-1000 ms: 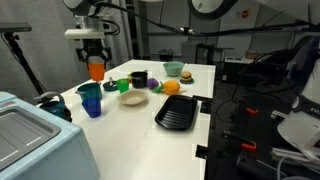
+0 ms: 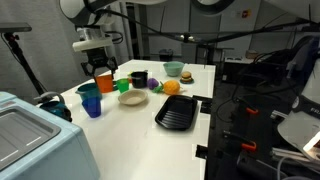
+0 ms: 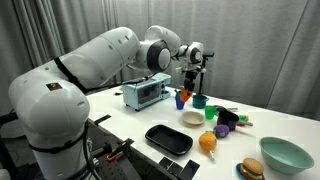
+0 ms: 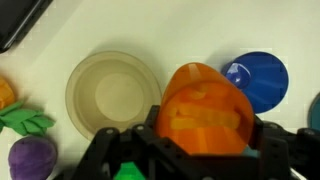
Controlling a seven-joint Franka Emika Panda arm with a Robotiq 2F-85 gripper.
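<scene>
An orange cup [image 2: 104, 84] is held in my gripper [image 2: 100, 68], which is shut on it. From the wrist view, the orange cup [image 4: 205, 105] fills the space between the gripper's fingers and overlaps the view of a beige bowl [image 4: 110, 92] on one side and a blue cup [image 4: 256, 80] on the other. Exterior view 2 has the orange cup [image 3: 184, 95] near the blue cup [image 3: 179, 103]. Whether its base touches the table cannot be told.
A black tray [image 2: 178, 113] lies nearer the front, and a toaster oven [image 2: 45, 150] stands at the left. Behind the bowl are a green cup [image 2: 123, 86], a dark pot [image 2: 139, 79] and toy vegetables, including a purple one [image 4: 33, 157]. White table between tray and oven is clear.
The other objects have stayed put.
</scene>
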